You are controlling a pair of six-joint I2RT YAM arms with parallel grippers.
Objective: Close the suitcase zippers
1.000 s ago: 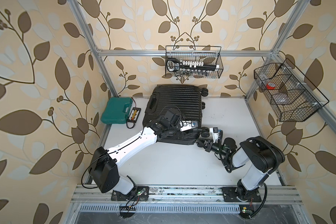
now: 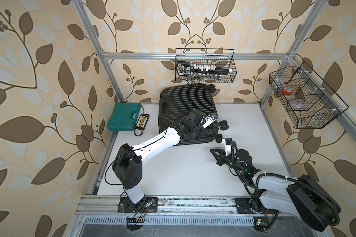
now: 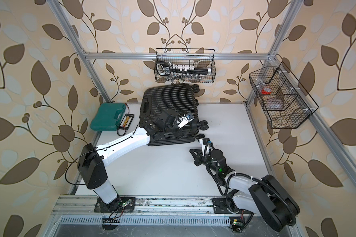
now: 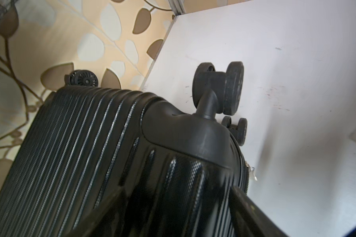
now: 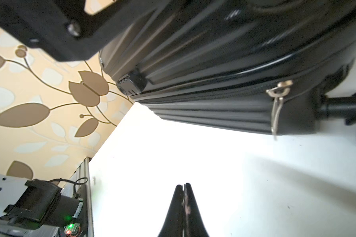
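The black ribbed suitcase (image 2: pixel 186 100) lies flat toward the back of the table. Over its front right corner, my left gripper is open, its blurred fingers (image 4: pixel 247 211) spread in front of the shell with nothing visibly gripped. Along the suitcase's front side runs a zipper seam with a metal zipper pull (image 5: pixel 277 96) hanging near the wheel end. My right gripper is clear of the suitcase's front edge, above bare table; its fingertips are nearly together with nothing between them. A bit of metal (image 4: pixel 252 173) shows past the corner in the left wrist view.
Black wheels (image 4: pixel 219 88) stick out from the suitcase's right end. A green case (image 2: pixel 123 117) and a small device (image 2: pixel 142 121) lie at the left. Wire baskets (image 2: pixel 204 67) hang above. The front of the table is free.
The suitcase has shifted back and slightly turned, the left gripper moving back and right overall. My right gripper has drawn away from the suitcase, and its fingers have come together. Its elbow swung outward.
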